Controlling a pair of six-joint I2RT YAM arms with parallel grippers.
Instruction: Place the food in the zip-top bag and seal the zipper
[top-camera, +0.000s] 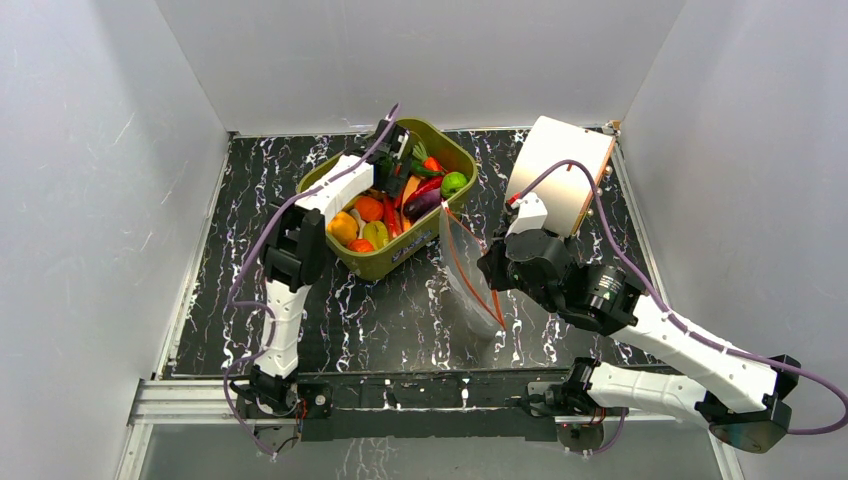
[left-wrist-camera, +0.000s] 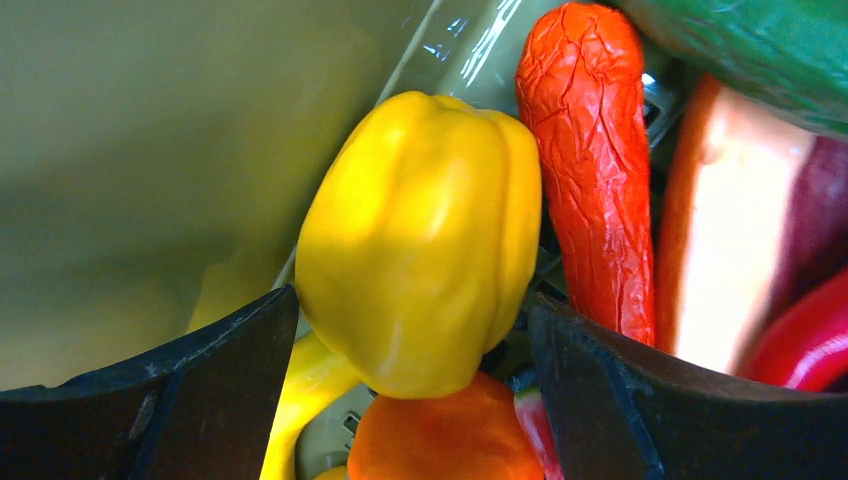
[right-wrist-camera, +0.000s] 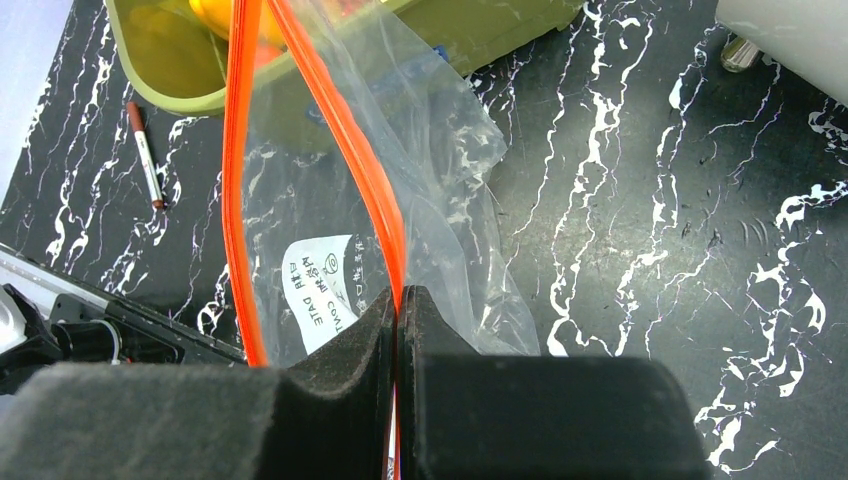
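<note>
A yellow bell pepper (left-wrist-camera: 417, 240) lies in the green food bin (top-camera: 361, 262). My left gripper is open, low over it, its fingers on either side of the pepper's lower part. Around it are a red wrinkled pepper (left-wrist-camera: 585, 160), a banana (left-wrist-camera: 295, 405), an orange fruit (left-wrist-camera: 440, 440) and other vegetables. The clear zip bag (top-camera: 467, 280) has orange zipper strips and stands in front of the bin; my right gripper is shut on one edge at the zipper strip.
A cream curved board (top-camera: 560, 170) stands at back right. A marker (right-wrist-camera: 145, 155) lies left of the bin in the right wrist view. Bare dark tabletop lies in front and right of the bag. Grey walls enclose the sides and back.
</note>
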